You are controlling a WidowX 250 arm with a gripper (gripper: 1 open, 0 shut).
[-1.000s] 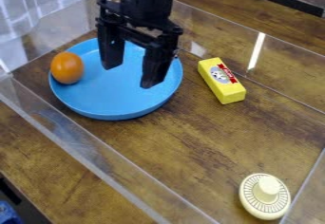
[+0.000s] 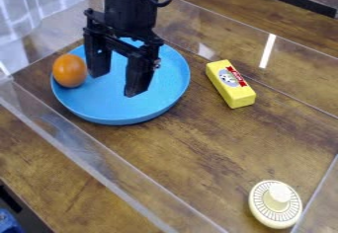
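Note:
My black gripper [image 2: 115, 57] hangs open over the blue plate [image 2: 132, 101], with its fingers above the middle and back of the plate. An orange round object [image 2: 69, 71], like a fruit, sits at the plate's left edge, left of my fingers and apart from them. A yellow box [image 2: 231, 84] with a red and white label lies to the right of the plate. A cream round object [image 2: 275, 204] with a knob on top sits at the bottom right.
The wooden table [image 2: 185, 178] is clear in the middle and at the front. A blue object [image 2: 11, 220] is partly visible at the lower left corner. Transparent edging runs along the left side.
My gripper has moved left across the plate, nearer the orange object. The other objects have stayed in place.

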